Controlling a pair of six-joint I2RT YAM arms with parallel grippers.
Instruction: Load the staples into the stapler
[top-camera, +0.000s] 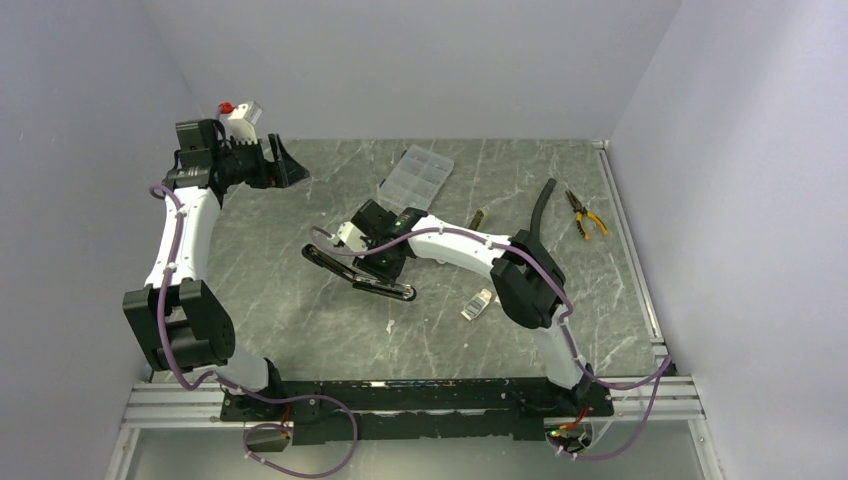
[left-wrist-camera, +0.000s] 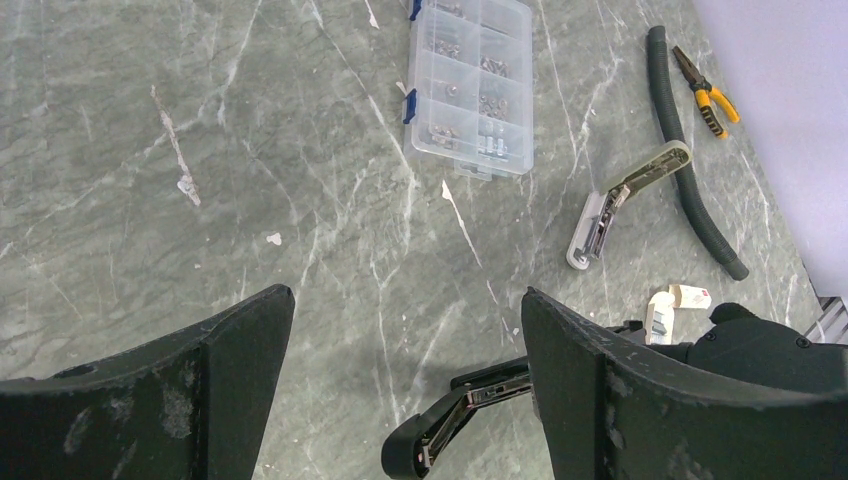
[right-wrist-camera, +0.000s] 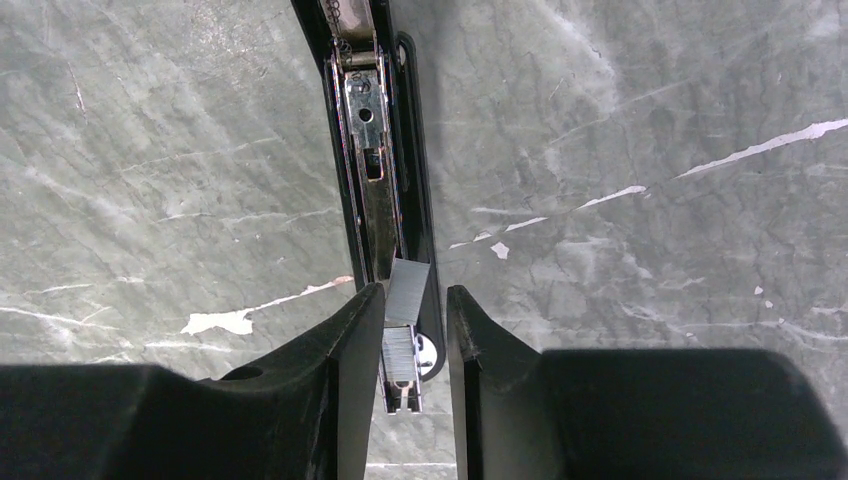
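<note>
The black stapler (top-camera: 384, 288) lies opened out on the table, its long magazine exposed in the right wrist view. A grey staple strip (right-wrist-camera: 407, 290) sits tilted at the magazine's front part, and another short grey staple piece (right-wrist-camera: 399, 357) lies in the channel just ahead of it. My right gripper is over this end, part open. Its fingers (right-wrist-camera: 370, 310) stand either side of the tilted strip, with a clear gap on the right; whether the left one touches cannot be told. My left gripper stands wide open and empty, up at the table's far left.
Behind the stapler is a clear compartment box (left-wrist-camera: 470, 85). A smaller stapler (left-wrist-camera: 625, 200), a dark tube (top-camera: 541, 207), pliers (top-camera: 585, 214) and a small white pack (top-camera: 477, 304) lie to the right. Left and front table areas are mostly bare.
</note>
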